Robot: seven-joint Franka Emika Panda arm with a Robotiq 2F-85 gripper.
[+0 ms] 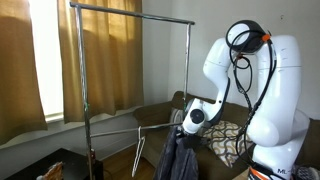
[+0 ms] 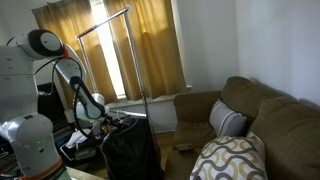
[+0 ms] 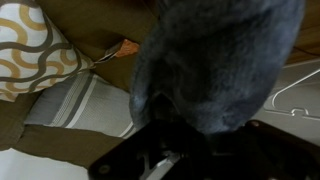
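Note:
Dark grey cloth, like a garment, hangs from my gripper (image 1: 187,132), which is shut on it. In exterior view 1 the cloth (image 1: 178,160) drapes down at the right post of the clothes rack (image 1: 86,90). The same cloth (image 2: 132,152) looks like a wide dark sheet in exterior view 2. Seen from the wrist, the bunched cloth (image 3: 215,65) fills the middle and covers most of the fingers. A white hanger (image 1: 139,150) hangs on the rack's low bar, left of the cloth; part of a white hanger (image 3: 290,108) also appears at the right of the wrist view.
Behind the arm stands a brown sofa (image 2: 195,112) with a striped pillow (image 2: 227,120) and a patterned pillow (image 2: 230,160). Yellow curtains (image 1: 112,60) cover the window wall. The rack's tall frame rises close to the arm.

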